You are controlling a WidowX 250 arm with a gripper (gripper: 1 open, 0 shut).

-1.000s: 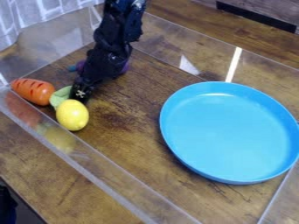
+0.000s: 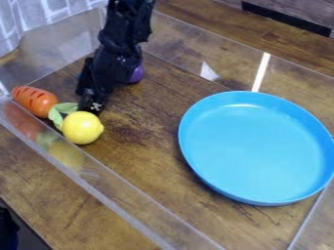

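My black gripper [image 2: 92,92] hangs low at the upper left, just behind a yellow ball-like object [image 2: 82,128], with nothing visibly held; its fingers are dark and hard to make out. An orange toy carrot [image 2: 34,100] with green leaves lies left of the yellow object. A purple eggplant [image 2: 136,75] is partly hidden behind the arm.
A large blue plate [image 2: 255,146] fills the right side. Clear low plastic walls surround the area. The wooden middle between the yellow object and the plate is free.
The arm has shifted slightly to the left behind the yellow object, which has turned and looks less round now. More of the green leaves shows.
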